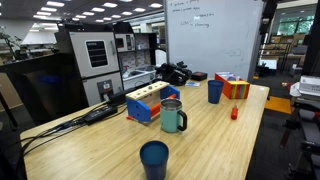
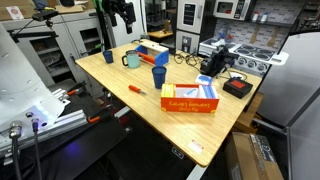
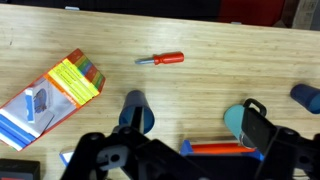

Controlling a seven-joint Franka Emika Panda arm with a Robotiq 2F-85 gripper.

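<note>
My gripper hangs above the table with its black fingers spread wide and nothing between them; exterior view 2 shows it [image 2: 114, 14] at the top. In the wrist view, a dark blue cup [image 3: 137, 110] lies by the left finger and a teal mug [image 3: 236, 119] with a black handle by the right one. Farther right is a second blue cup [image 3: 307, 97]. A red-handled screwdriver [image 3: 163, 58] rests on bare wood. Exterior view 1 shows the mug [image 1: 171, 116] upright beside a blue-and-red rack [image 1: 143, 105] with a wooden top.
A colourful open box [image 2: 188, 103] holding packets stands near one table edge. Black cables and a power strip [image 1: 101, 114] run along another edge. Dark devices [image 2: 236, 87] sit at the back. Around the screwdriver the wooden table [image 2: 190, 128] has free room.
</note>
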